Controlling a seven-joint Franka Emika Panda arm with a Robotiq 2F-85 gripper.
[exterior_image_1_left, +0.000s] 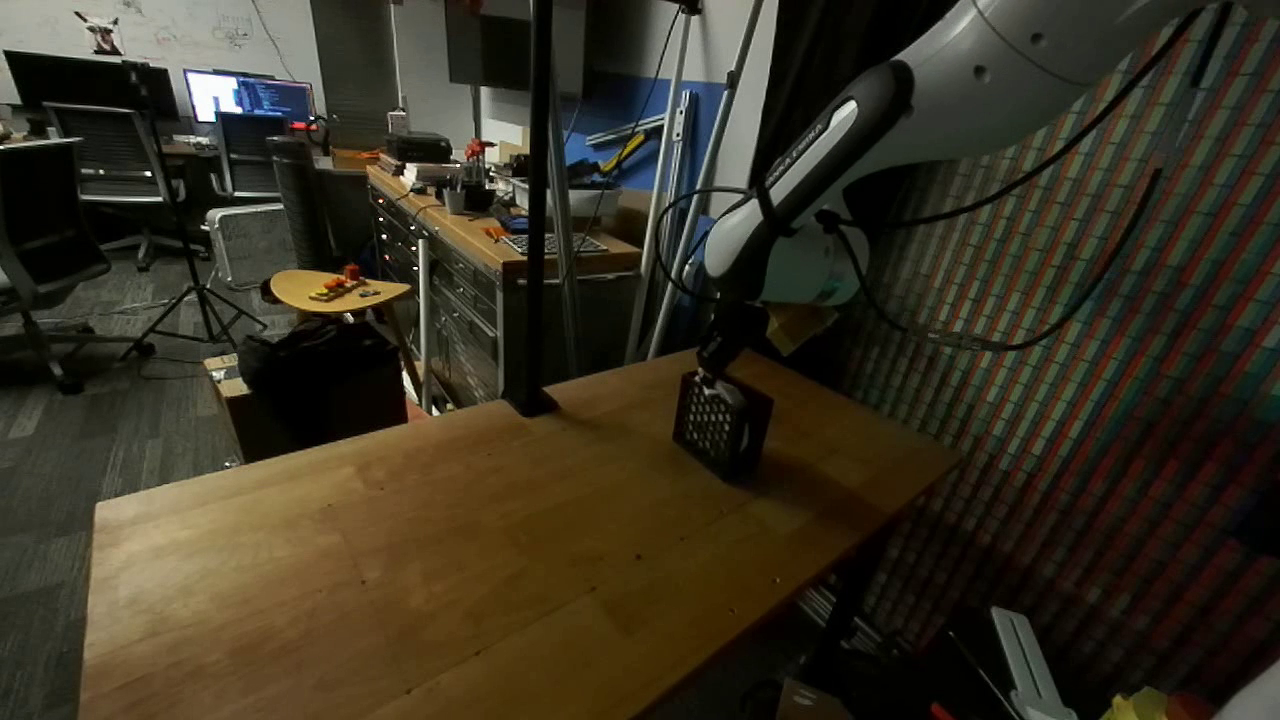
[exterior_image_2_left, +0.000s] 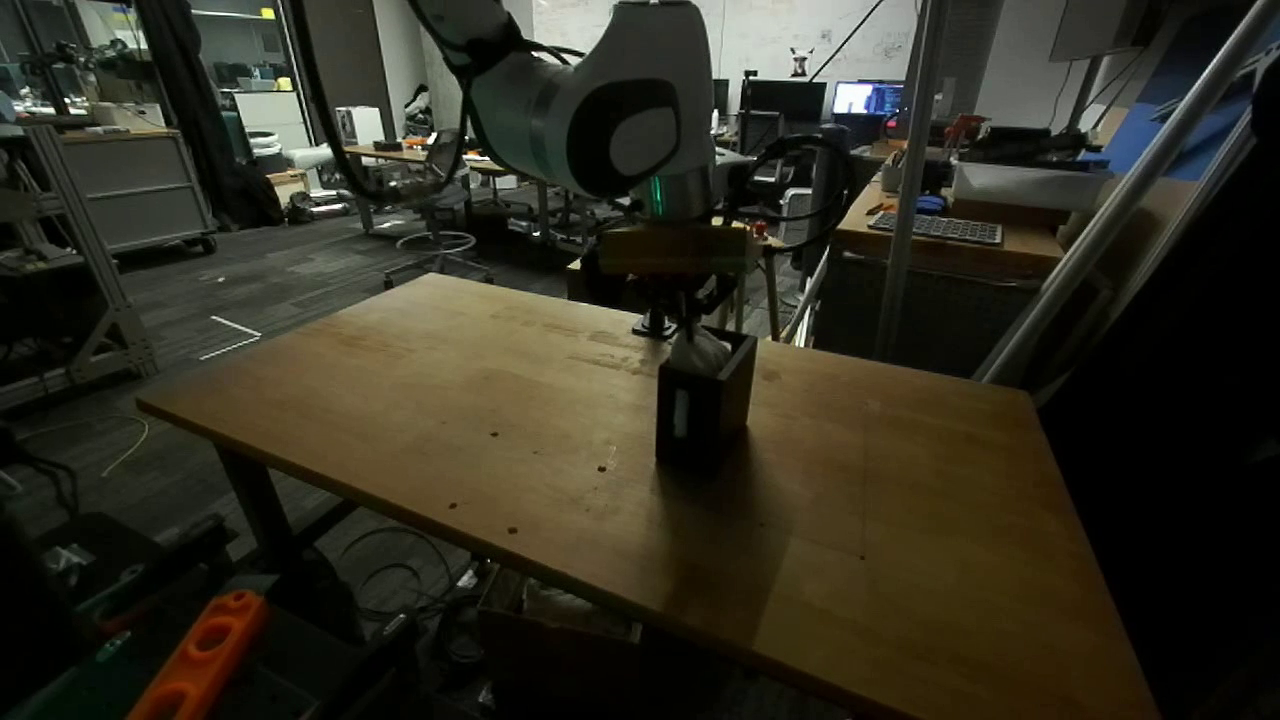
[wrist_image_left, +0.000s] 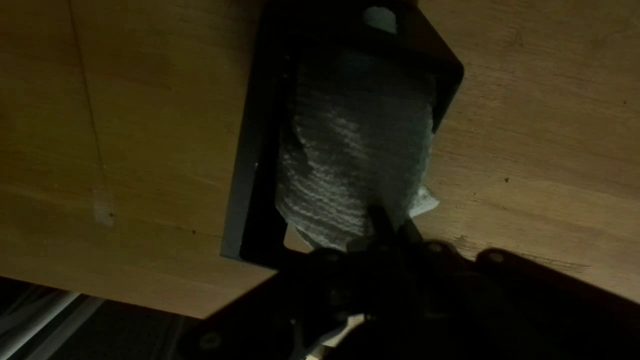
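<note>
A black open-topped box (exterior_image_1_left: 720, 426) with a perforated side stands on the wooden table toward its far right end in exterior view 1. White tissue (wrist_image_left: 348, 150) fills its opening in the wrist view and bunches up toward my fingertips. My gripper is shut at the box's edge, with the thin tissue drawn up between its fingers. In exterior view 2 the tissue (exterior_image_2_left: 699, 352) rises in a peak above the rim, right below the gripper (exterior_image_2_left: 687, 326). Darkness hides the exact contact.
Most of the wooden table (exterior_image_1_left: 396, 576) is bare. A black post (exterior_image_1_left: 536, 240) stands at its back edge. Beyond that is a cluttered workbench (exterior_image_1_left: 600, 254). A patterned curtain (exterior_image_1_left: 1080, 336) hangs close on the arm's side.
</note>
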